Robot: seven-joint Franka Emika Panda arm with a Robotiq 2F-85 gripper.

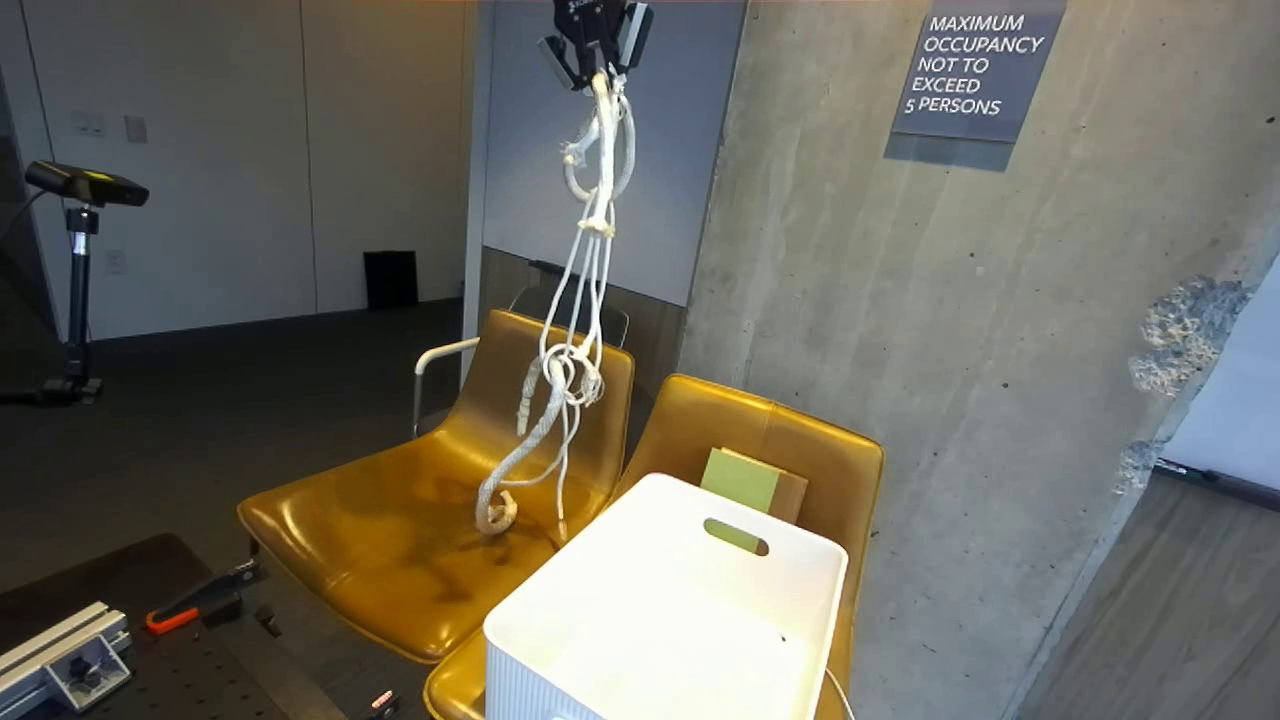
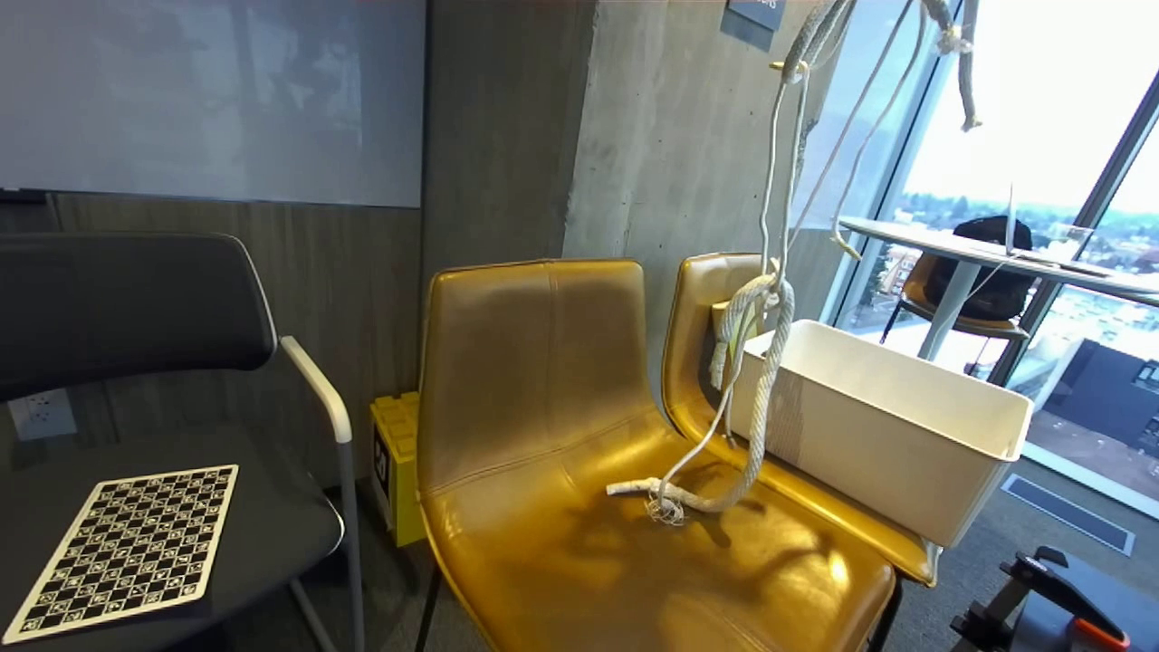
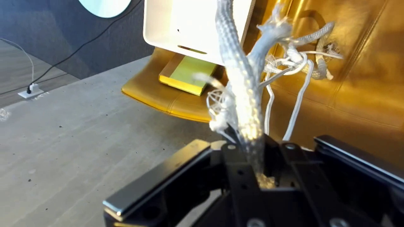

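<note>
High in exterior view 1, my gripper is shut on a tangle of white rope. The rope hangs in knotted strands and loops, its lower end above or on the seat of the left tan chair. In the wrist view a thick braided piece of the rope runs up from between the fingers, partly blurred. Exterior view 2 shows the lower rope curling down by the tan chair's seat; the gripper is out of that view. A white bin, its visible floor bare, stands on the other tan chair, to the right.
Behind the bin a green book leans on the chair back. A concrete wall rises behind the chairs. A dark chair holding a patterned board stands at left in exterior view 2.
</note>
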